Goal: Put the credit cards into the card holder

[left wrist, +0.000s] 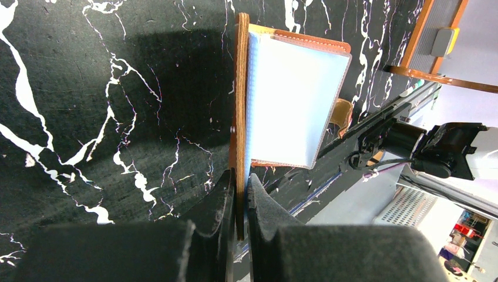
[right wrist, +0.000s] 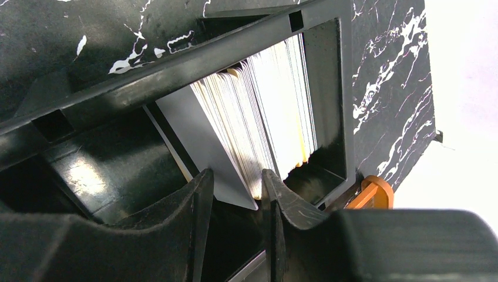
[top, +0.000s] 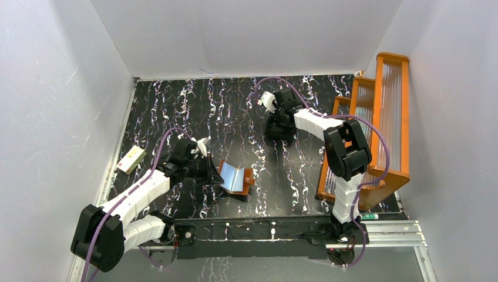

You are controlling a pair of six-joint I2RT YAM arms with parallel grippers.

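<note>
The card holder point(top: 234, 178) stands part open on the black marbled table, brown outside with clear sleeves point(left wrist: 296, 97) inside. My left gripper is shut on its brown cover point(left wrist: 241, 106), which is seen edge-on. Over a black box point(top: 280, 132) at the back right hangs my right gripper, its fingers apart. Packed cards point(right wrist: 264, 106) lean inside that box. A grey card point(right wrist: 199, 138) lies at the near side of the stack, its lower end in the gap between the right fingertips. Whether either finger touches it I cannot tell.
A wooden rack point(top: 390, 117) with clear panels stands along the right side, close to my right arm. A pale box point(top: 131, 159) lies at the far left. The table between the holder and the black box is clear.
</note>
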